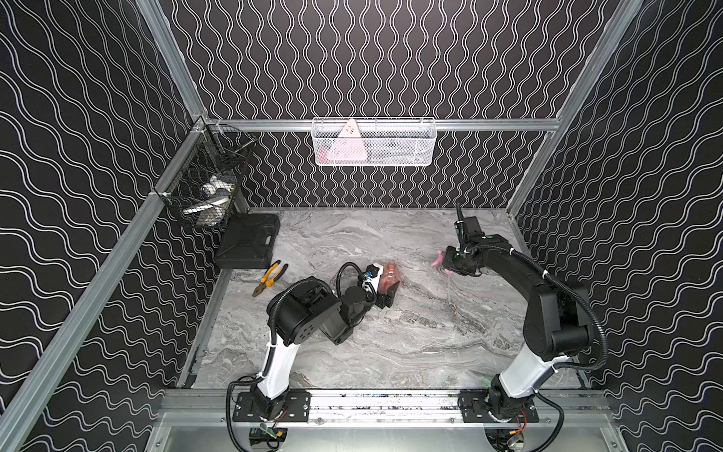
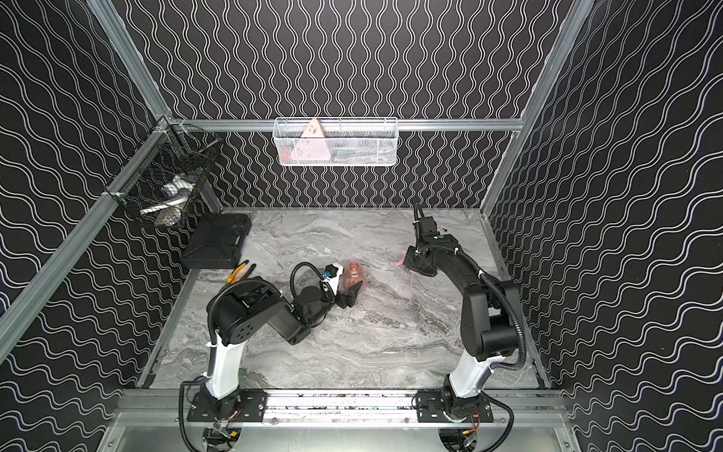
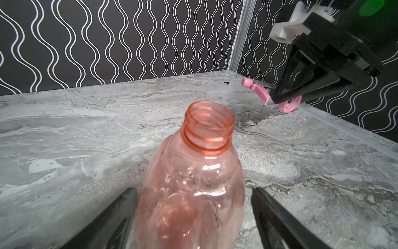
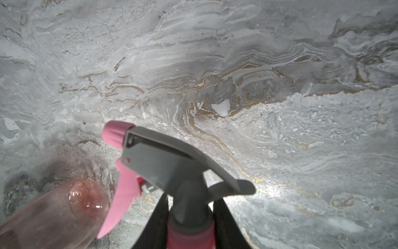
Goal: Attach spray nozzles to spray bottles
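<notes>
A translucent pink spray bottle (image 3: 199,182), its threaded mouth bare and facing up, stands on the marbled table. My left gripper is part open around its body, one dark finger (image 3: 112,220) on each side; a narrow gap shows at the right, and contact on the left is unclear. Off to the right, my right gripper is shut on the collar of a grey and pink spray nozzle (image 4: 165,166), held above the table and apart from the bottle. The nozzle's pink head also shows in the left wrist view.
Orange-handled pliers (image 1: 269,278) and a black case (image 1: 247,241) lie at the left. A white mesh basket (image 1: 406,147) hangs on the back wall, a black wire basket (image 1: 192,180) at the left. The table between the arms is clear.
</notes>
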